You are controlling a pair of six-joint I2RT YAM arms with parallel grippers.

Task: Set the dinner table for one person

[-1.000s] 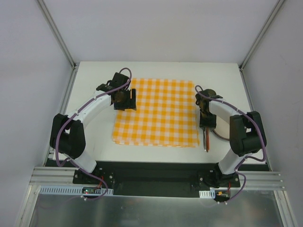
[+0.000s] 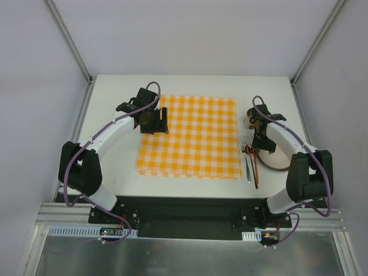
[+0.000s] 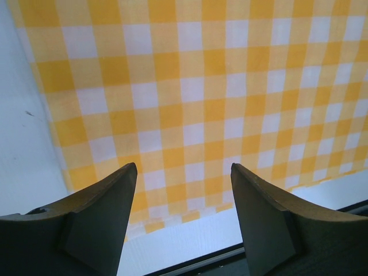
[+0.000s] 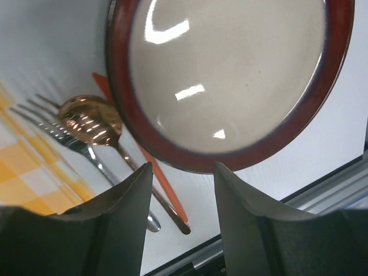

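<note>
An orange-checked placemat [image 2: 190,138] lies flat at the table's middle. My left gripper [image 2: 155,121] hangs open over its left side, empty. At the right, a cream plate with a brown rim [image 4: 224,80] lies beside a fork [image 4: 63,132], a copper spoon [image 4: 92,121] and an orange-red utensil [image 4: 167,184]. A cup [image 2: 249,122], partly hidden by the right arm, stands behind them. My right gripper is open above the plate's near rim and the cutlery, nothing between its fingers.
White table surface [image 2: 195,83] is clear behind the placemat and along its left and front. Walls border the table at the back and sides.
My right gripper has moved back and rightward from over the cutlery toward the plate. The left arm has shifted very slightly.
</note>
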